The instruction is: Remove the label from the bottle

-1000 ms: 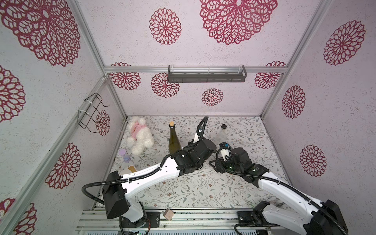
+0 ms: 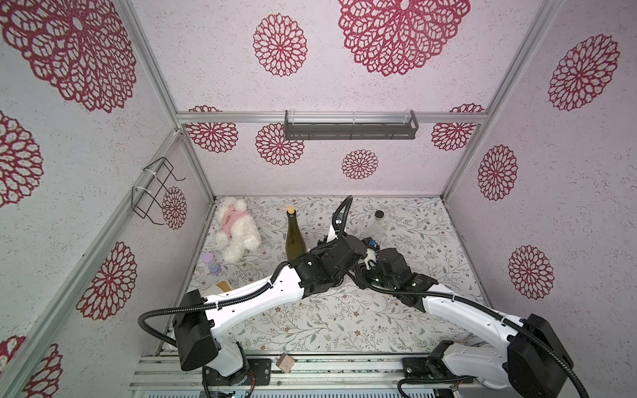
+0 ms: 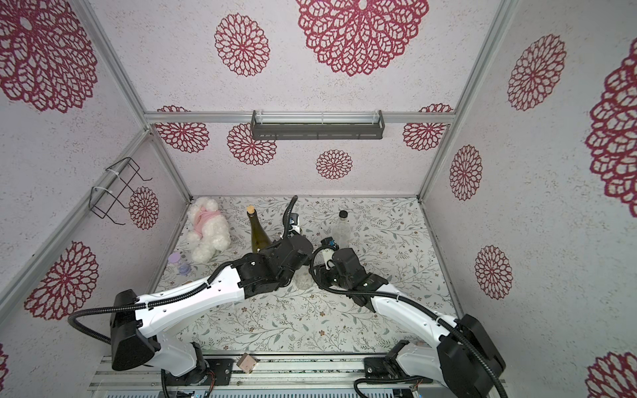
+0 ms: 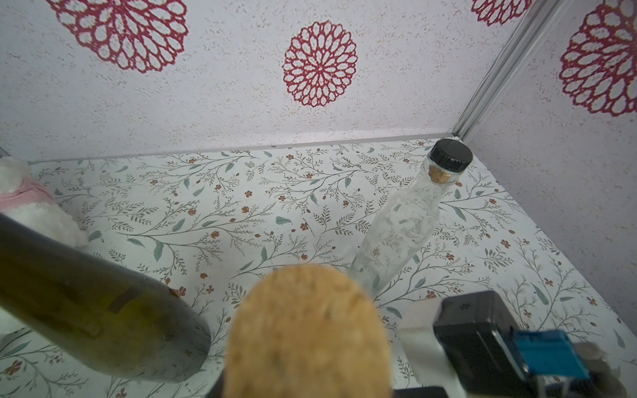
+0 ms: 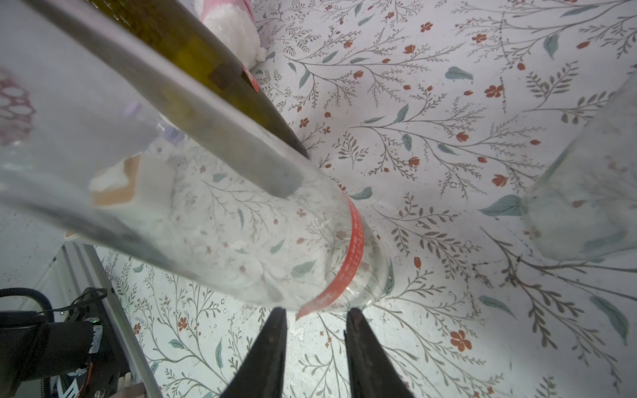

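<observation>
In the right wrist view a clear bottle (image 5: 258,232) stands with a red label band (image 5: 341,265) near its base. The fingertips of my right gripper are just beside that band, parted, with nothing clearly held between them. In the left wrist view a cork top (image 4: 305,331) fills the bottom centre, where my left gripper is shut on the bottle's top; the fingers are mostly hidden behind it. In both top views the arms largely hide this bottle.
A green wine bottle (image 2: 294,242) stands to the left, a clear capped bottle (image 4: 404,225) behind to the right. A white plush toy (image 2: 239,232) and a small purple object (image 2: 212,264) lie at the left. The front table is clear.
My right arm has moved leftward, bringing its gripper closer to the bottle under my left gripper. The left arm has not visibly moved.
</observation>
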